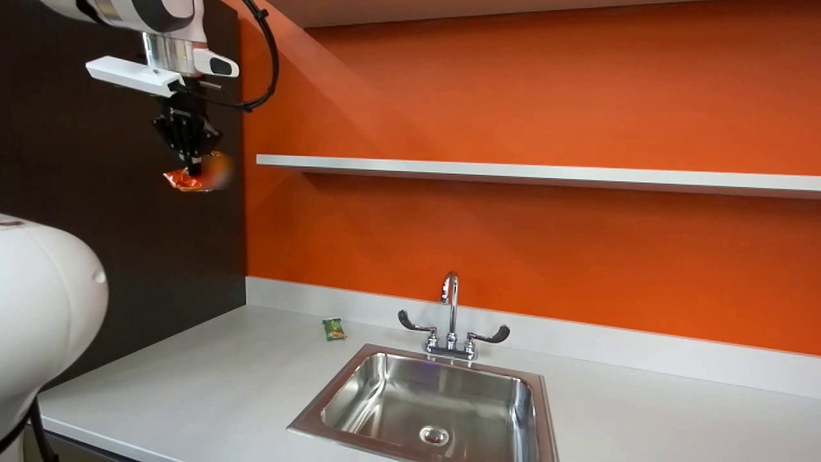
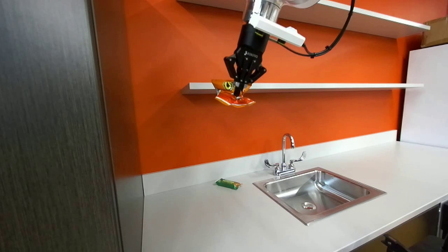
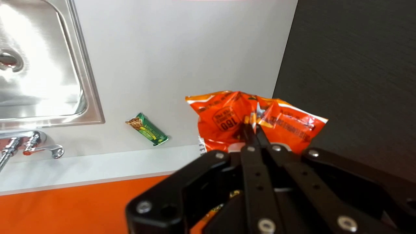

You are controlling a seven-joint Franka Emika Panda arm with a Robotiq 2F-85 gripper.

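An orange snack bag (image 1: 181, 181) hangs from my gripper (image 1: 194, 171), high above the counter's left part. Its crumpled middle is pinched between the fingertips, as the second exterior view shows with the bag (image 2: 226, 99) spreading to both sides of the gripper (image 2: 237, 93). In the wrist view the red-orange bag (image 3: 222, 117) fans out around the closed fingers of the gripper. Far below, a green bar wrapper (image 3: 150, 130) lies flat on the counter, apart from the gripper; the second exterior view has this green wrapper (image 2: 228, 183) left of the sink.
A steel sink (image 1: 369, 369) with a faucet (image 1: 452, 308) is set in the counter (image 1: 192, 369). An empty white shelf (image 1: 539, 171) runs along the orange wall. A dark panel (image 1: 138, 231) closes off the left side. Much of the counter is bare.
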